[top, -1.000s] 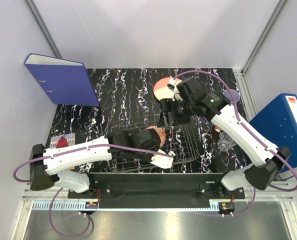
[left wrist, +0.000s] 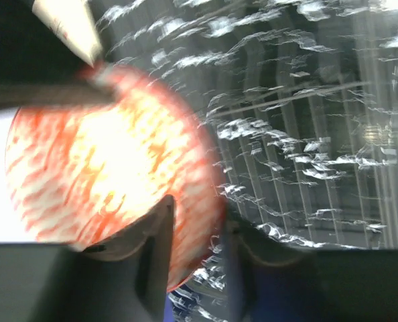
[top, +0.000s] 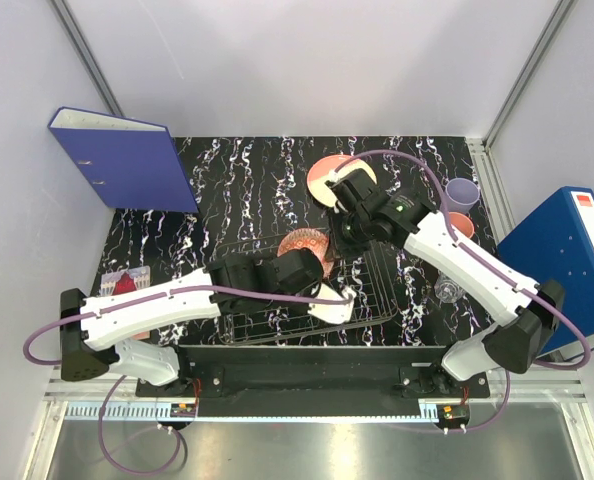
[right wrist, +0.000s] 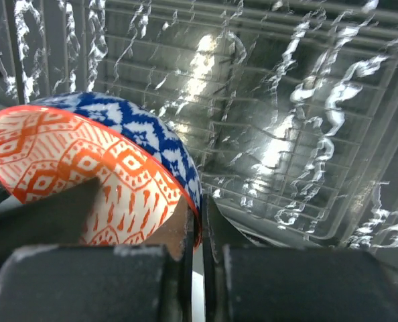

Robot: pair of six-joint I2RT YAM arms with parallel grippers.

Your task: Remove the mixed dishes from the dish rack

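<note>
A bowl (top: pixel 302 240), orange-patterned inside and blue and white outside, is held tilted above the wire dish rack (top: pixel 382 290). My right gripper is shut on the bowl's rim, its tips closed together over the edge in the right wrist view. On the other side, my left gripper stands open, its blurred fingers spread apart close to the rim of the bowl (left wrist: pixel 139 161). A dark finger of the right gripper crosses the top left of the left wrist view. From above, the arms hide part of the bowl.
Stacked plates (top: pixel 329 172) lie behind the rack. A purple cup (top: pixel 462 193), an orange cup (top: pixel 462 225) and a clear glass (top: pixel 448 290) stand at right. Blue binders (top: pixel 127 165) flank the counter. A holder with a red item (top: pixel 125 283) sits at left. The back-left counter is bare.
My right gripper has moved down to the bowl and shut on its rim. The bowl has shifted slightly left in the top view.
</note>
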